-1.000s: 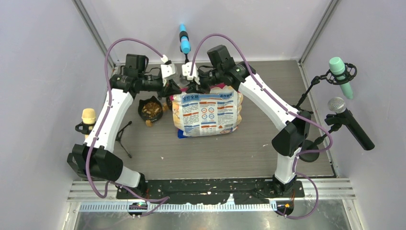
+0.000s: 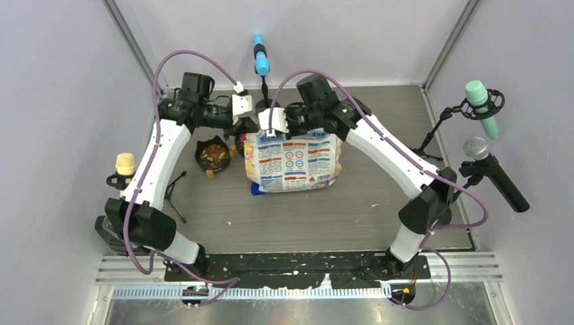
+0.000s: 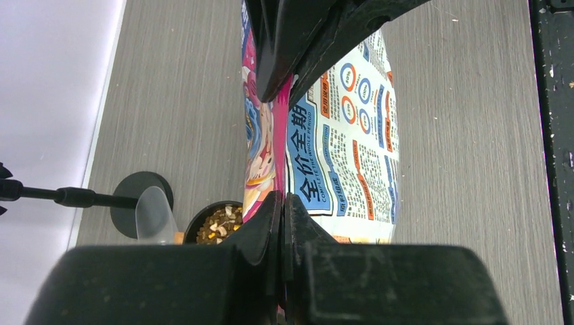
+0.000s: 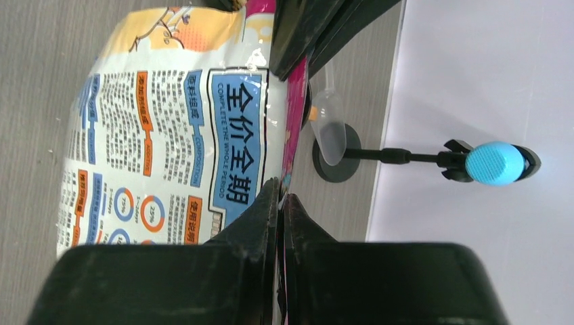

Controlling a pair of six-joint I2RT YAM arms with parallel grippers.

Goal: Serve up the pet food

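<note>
The white pet food bag (image 2: 291,162), with printed panels and a pink top edge, sits mid-table. At its top edge both grippers meet. My left gripper is shut at the pink edge; how much of it lies between the fingers is hard to see. My right gripper is shut on that same pink edge, close beside the left one. A black bowl with food (image 2: 213,154) stands left of the bag; a second bowl (image 3: 216,223) is partly hidden behind it. A clear scoop (image 4: 329,128) lies by that bowl.
A stand with a blue microphone (image 2: 261,61) is at the back. More microphone stands line the right (image 2: 494,176) and left (image 2: 125,166) sides. The front and right parts of the table (image 2: 365,217) are largely clear.
My right arm has shifted toward the front and its gripper a little along the bag's top edge. The left arm has barely moved; the bag looks about the same.
</note>
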